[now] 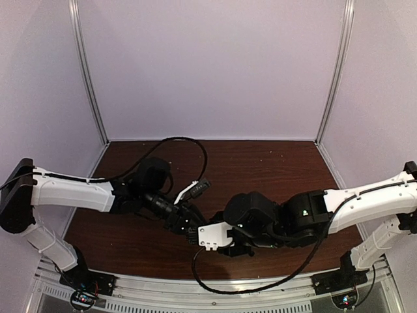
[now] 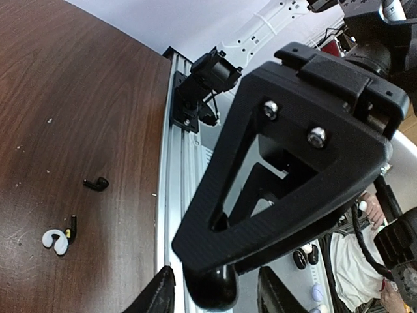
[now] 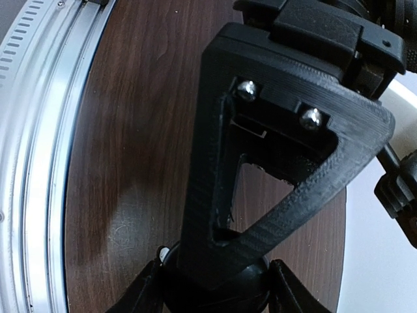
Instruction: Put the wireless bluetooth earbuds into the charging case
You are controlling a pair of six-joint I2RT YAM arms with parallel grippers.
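Note:
In the left wrist view a black earbud (image 2: pixel 96 184) lies on the wooden table, and another dark earbud (image 2: pixel 72 227) lies beside a small white curved piece (image 2: pixel 55 241). My left gripper (image 1: pixel 189 231) meets my right gripper (image 1: pixel 203 235) near the front middle. A glossy black rounded object (image 2: pixel 210 287) sits at the right gripper's fingers, seen close between the left fingertips. In the right wrist view my right gripper is shut on that black object (image 3: pixel 215 287), likely the case; it is largely hidden.
The wooden table (image 1: pixel 273 156) is clear at the back. The metal frame rail (image 1: pixel 215 283) runs along the front edge, with white walls around the sides and back.

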